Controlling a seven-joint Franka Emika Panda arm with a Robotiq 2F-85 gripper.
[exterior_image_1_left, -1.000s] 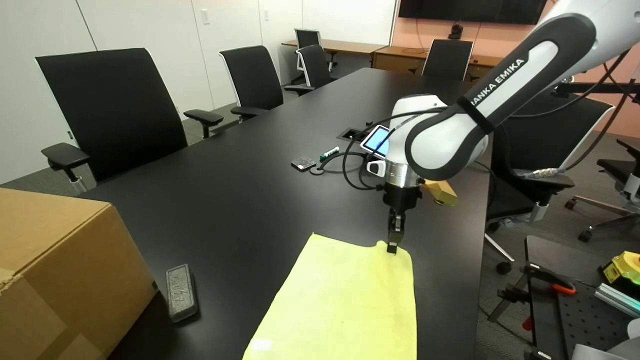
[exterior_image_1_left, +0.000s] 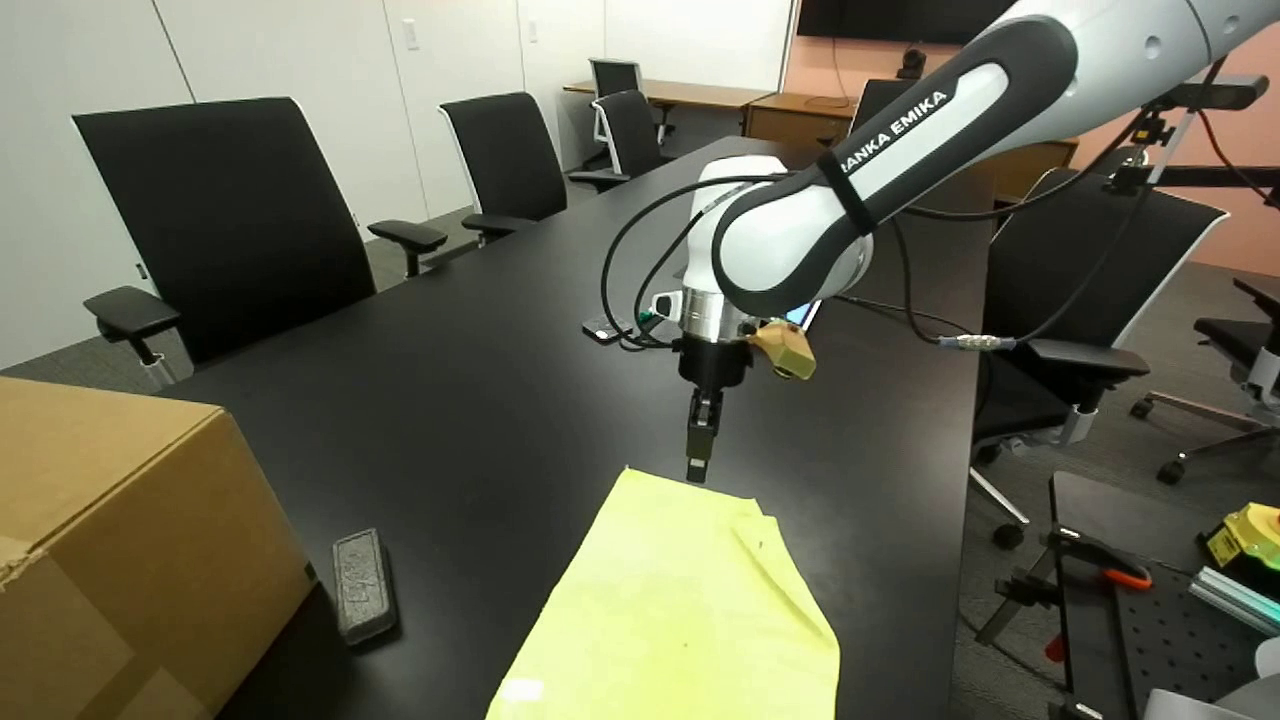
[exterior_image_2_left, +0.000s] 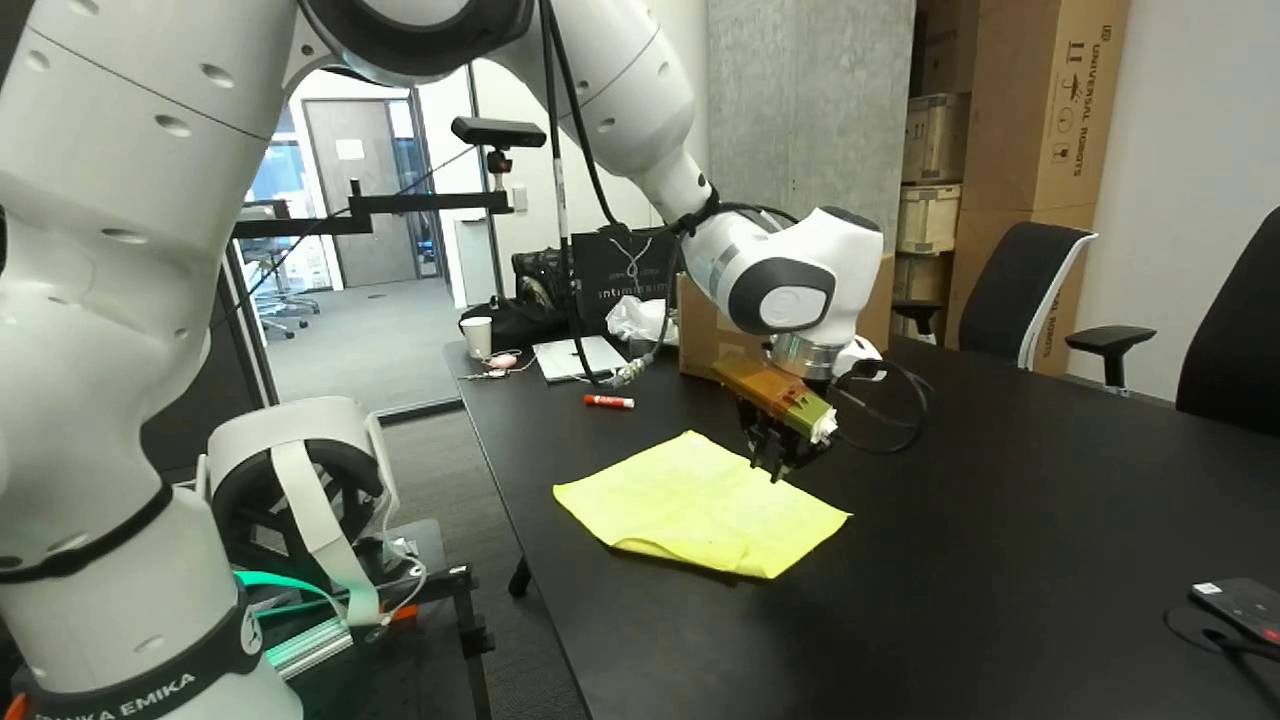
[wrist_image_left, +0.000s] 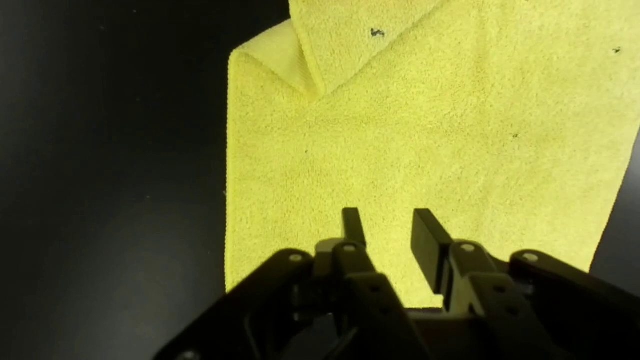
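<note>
A yellow cloth (exterior_image_1_left: 672, 600) lies mostly flat on the black table, with one corner region folded over on itself. In the wrist view the fold shows at the top of the cloth (wrist_image_left: 414, 156). My gripper (exterior_image_1_left: 697, 475) hangs above the table by the cloth's far edge in exterior view 1. From the other side, the gripper (exterior_image_2_left: 768, 470) appears over the cloth (exterior_image_2_left: 708, 510) near its edge. Between the two fingertips of the gripper there is a gap, with only cloth visible below. Nothing is held.
A cardboard box (exterior_image_1_left: 132, 540) and a dark eraser-like block (exterior_image_1_left: 362, 584) stand left of the cloth. A red marker (exterior_image_2_left: 609, 401), a white cup (exterior_image_2_left: 476, 337) and a laptop-like white slab (exterior_image_2_left: 579, 359) lie near the table's far end. Bare table surrounds the cloth.
My gripper has moved left and up, away from the cloth's far right corner. That corner, pinched up between the fingers before, is now folded over and free of the fingers.
</note>
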